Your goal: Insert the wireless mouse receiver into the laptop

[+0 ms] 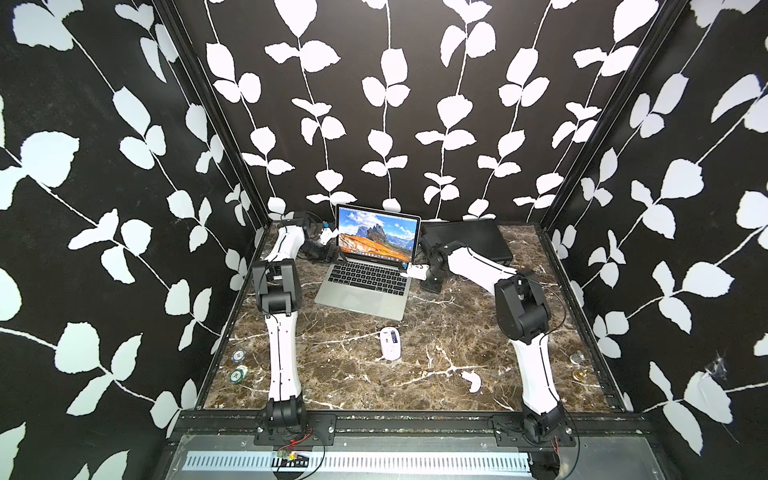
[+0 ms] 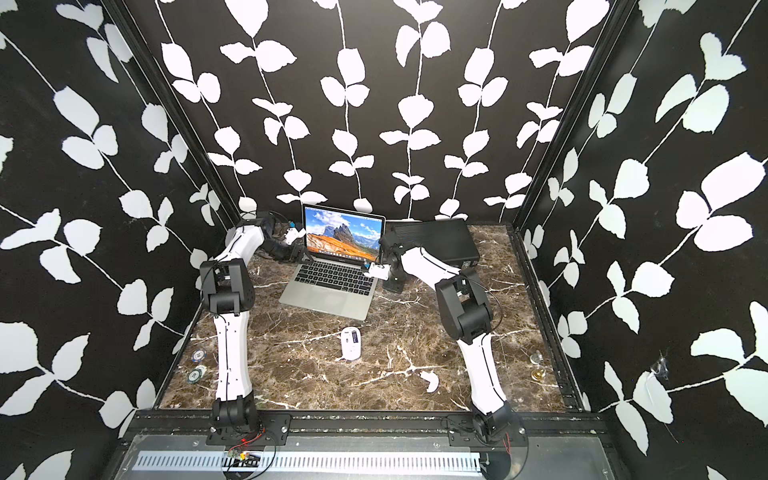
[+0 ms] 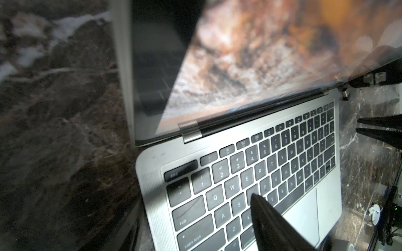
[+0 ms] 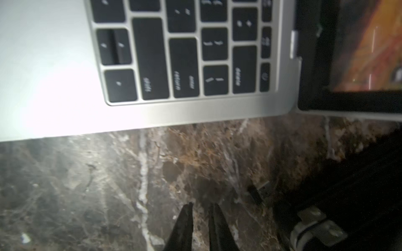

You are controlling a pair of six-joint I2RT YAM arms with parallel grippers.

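Note:
The silver laptop [image 1: 372, 280] stands unfolded with its screen lit. In the right wrist view, a small dark piece with a metal end, which looks like the receiver [image 4: 255, 193], lies on the table off the laptop's right edge. The left wrist view shows the receiver [image 3: 345, 93] near the laptop's right rear corner. My right gripper is slightly open and empty, its tips over bare table short of that piece. At the laptop's left side my left gripper stands part open, one finger over the keys and the other outside the edge, holding nothing.
A white mouse [image 1: 390, 342], underside up, lies in front of the laptop, with a white cover piece [image 1: 472, 381] to its right. The black case [image 1: 468, 240] lies close behind my right gripper. The front of the table is mostly free.

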